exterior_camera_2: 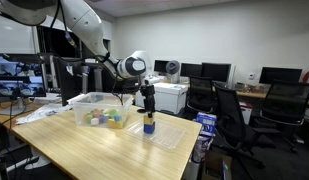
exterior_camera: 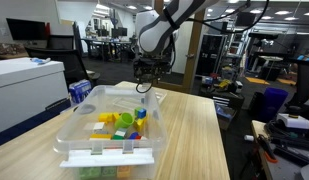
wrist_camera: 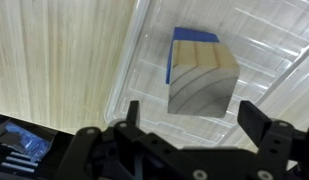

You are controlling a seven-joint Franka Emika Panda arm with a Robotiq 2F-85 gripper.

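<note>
A wooden block (wrist_camera: pixel 204 85) stands on a blue block (wrist_camera: pixel 184 37), both resting on a clear plastic lid (wrist_camera: pixel 144 75) in the wrist view. From exterior view 2 the same stack shows a tan upper block (exterior_camera_2: pixel 149 121) over a blue lower part (exterior_camera_2: pixel 149 129). Just above it is my gripper, open, its dark fingers (wrist_camera: pixel 266 130) spread on either side of the wooden block and holding nothing. Exterior view 1 shows the gripper (exterior_camera: pixel 146 76) beyond the bin, over the far end of the table.
A clear bin (exterior_camera: pixel 66 132) with several coloured blocks and a green cup-like piece (exterior_camera: pixel 124 120) stands beside the lid. Blue boxes (exterior_camera: pixel 80 91) stand along one side. Bare table (exterior_camera_2: pixel 89 152) lies in front of the bin and stack in exterior view 2.
</note>
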